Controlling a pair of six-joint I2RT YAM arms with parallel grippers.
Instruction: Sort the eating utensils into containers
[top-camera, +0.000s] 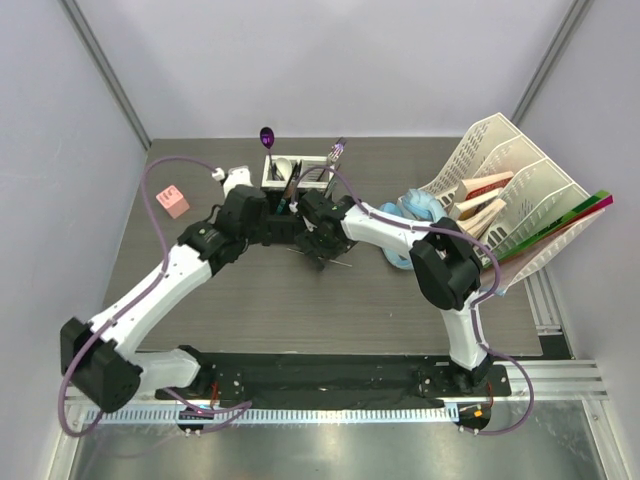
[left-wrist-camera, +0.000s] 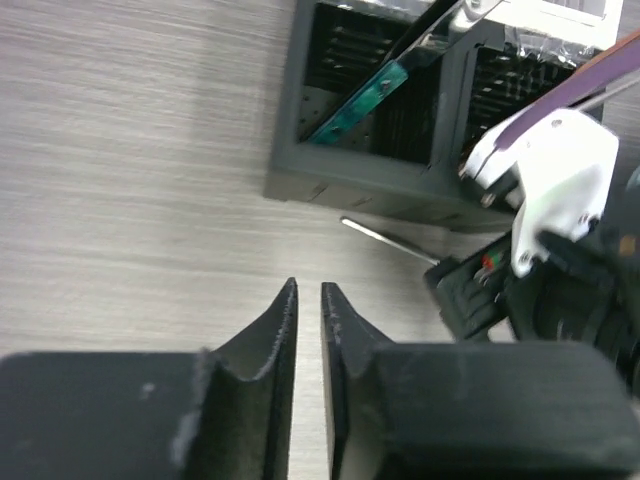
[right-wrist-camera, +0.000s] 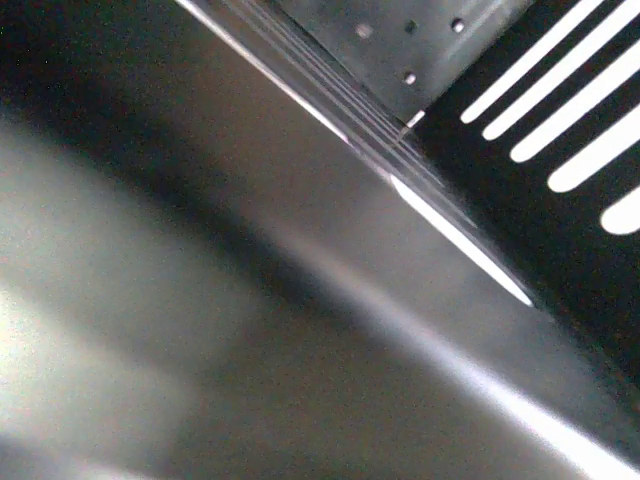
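Note:
A black caddy (left-wrist-camera: 284, 120) with white compartments (top-camera: 300, 160) behind holds several utensils, including a purple spoon (top-camera: 266, 136). My left gripper is just in front of the caddy's left part, its fingertips slightly apart, nothing visible between them. A thin metal utensil (left-wrist-camera: 375, 234) lies on the table before the caddy. My right gripper (top-camera: 318, 250) is low over that utensil at the caddy's front right; its close wrist view shows only metal and slotted black plastic, so its fingers are unclear.
A large white divided rack (top-camera: 475, 150) with boards and wooden pieces stands at the right, beside blue rings (top-camera: 398, 258). A pink block (top-camera: 172, 201) sits at the left. The front of the table (top-camera: 240, 315) is clear.

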